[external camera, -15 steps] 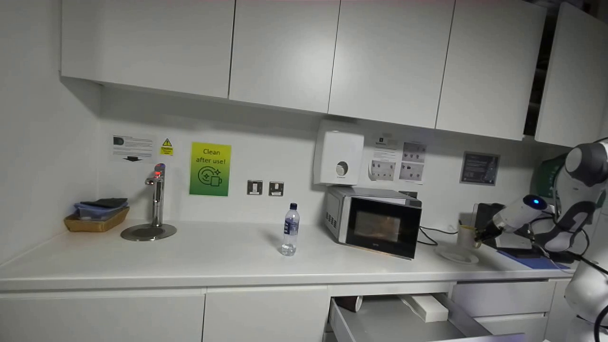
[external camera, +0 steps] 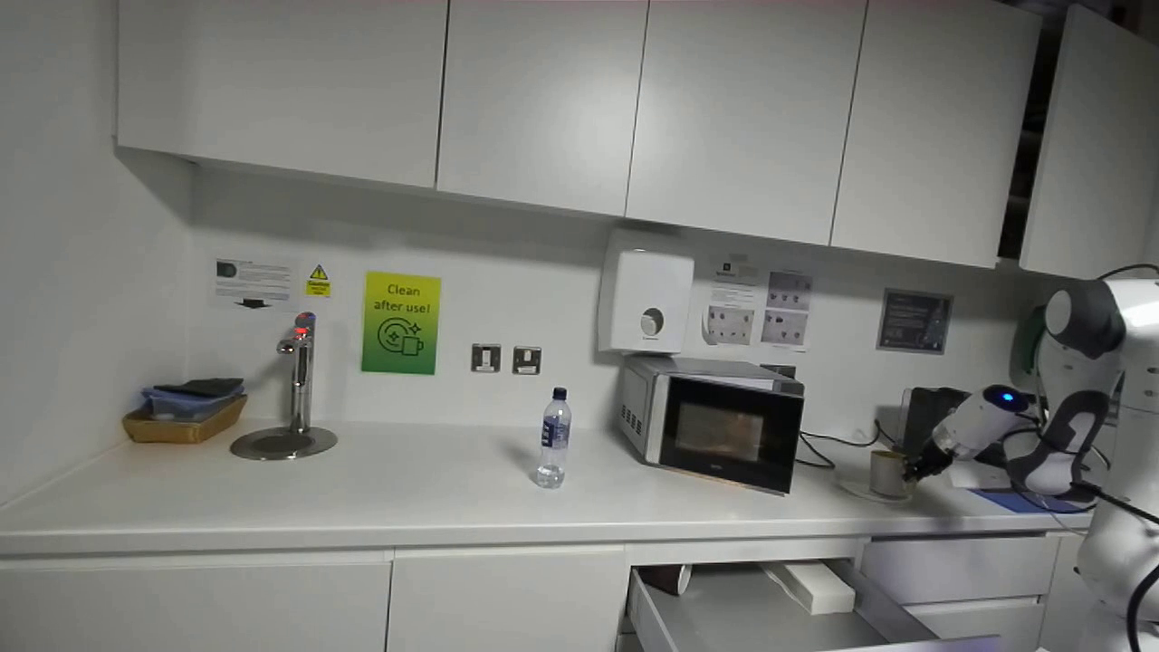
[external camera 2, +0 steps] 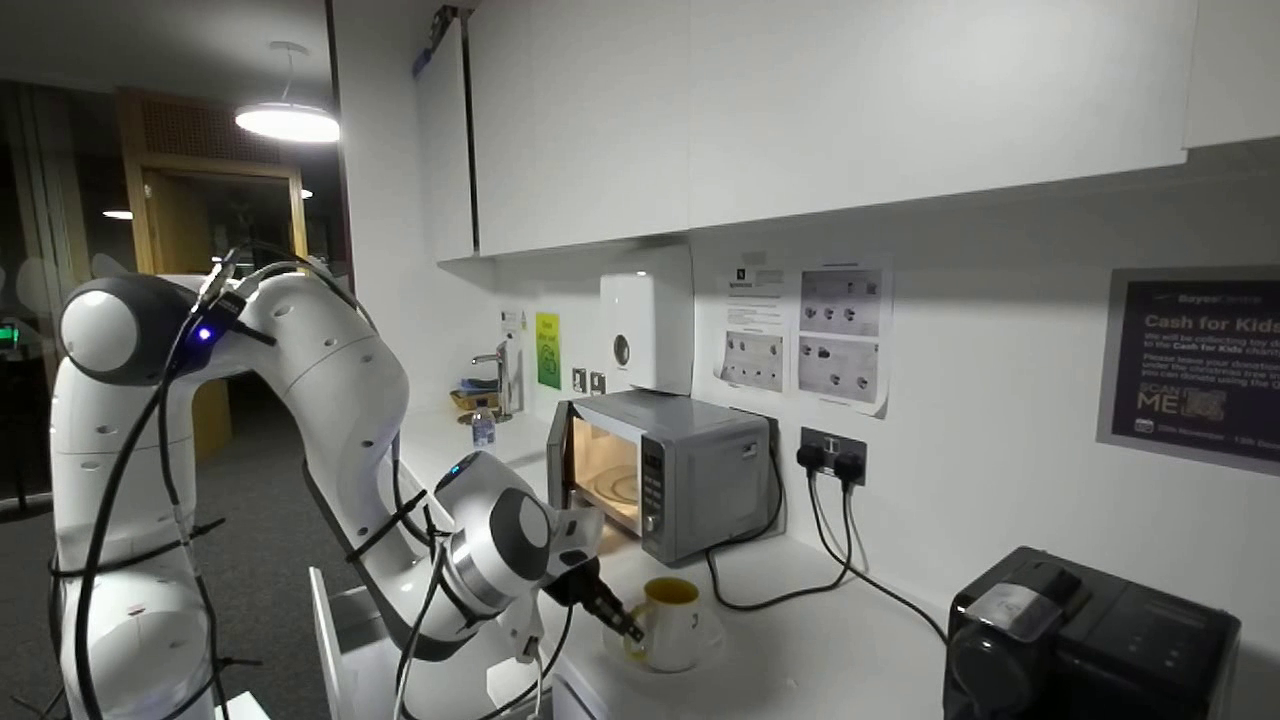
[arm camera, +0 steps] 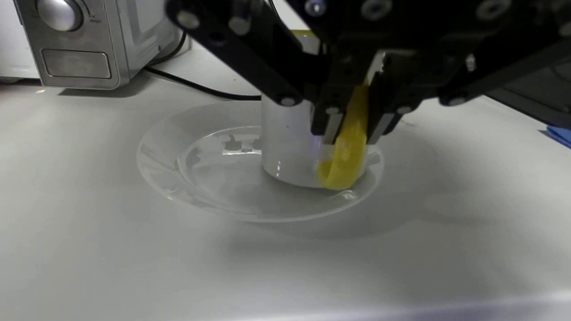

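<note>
A white mug (arm camera: 289, 141) with a yellow inside (external camera 2: 671, 590) and a yellow handle (arm camera: 348, 155) stands upright over a white plate (arm camera: 214, 206). My gripper is shut on the mug's handle, one finger on each side of it. In the wrist view the mug is over the right part of the plate; whether its base touches the plate I cannot tell. From the first exterior view, the mug (external camera: 887, 474) appears above the plate (external camera: 858, 493), with the gripper (external camera: 910, 469) at its right side.
A microwave (external camera: 717, 424) stands left of the plate, its cable (external camera 2: 780, 604) running along the counter behind. A black coffee machine (external camera 2: 1080, 636) is close by. A water bottle (external camera: 553, 440) stands farther left. Below the counter, a drawer (external camera: 717, 619) is pulled out.
The mug, held by its handle, has moved from behind and right of the plate to over it, and lower. The arm has come left and forward with it.
</note>
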